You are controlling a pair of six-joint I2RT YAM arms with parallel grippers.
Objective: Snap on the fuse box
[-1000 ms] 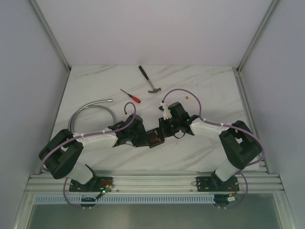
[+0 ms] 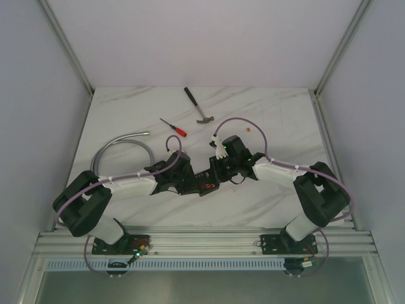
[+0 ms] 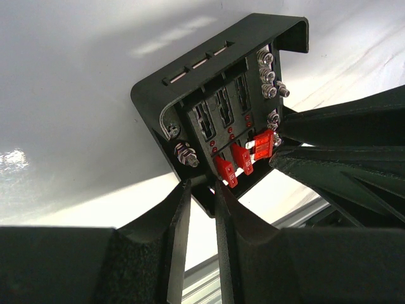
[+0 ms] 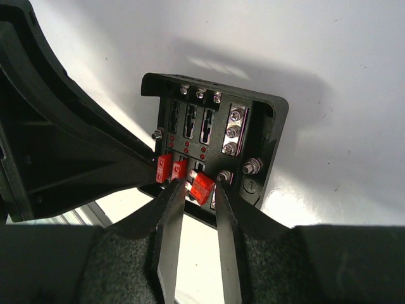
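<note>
The black fuse box is held up off the white table between my two grippers. In the left wrist view the box shows three red fuses, one a tilted red fuse; my left gripper is at its lower edge, fingertips close together. In the right wrist view my right gripper has its fingertips at the tilted red fuse on the box. The fingers of my left gripper hold the fuse box by its edge.
A hammer, a red screwdriver, a grey hose and a small orange piece lie behind and to the left. The back of the table is mostly clear.
Both arms have shifted very slightly around the fuse box; little else has changed.
</note>
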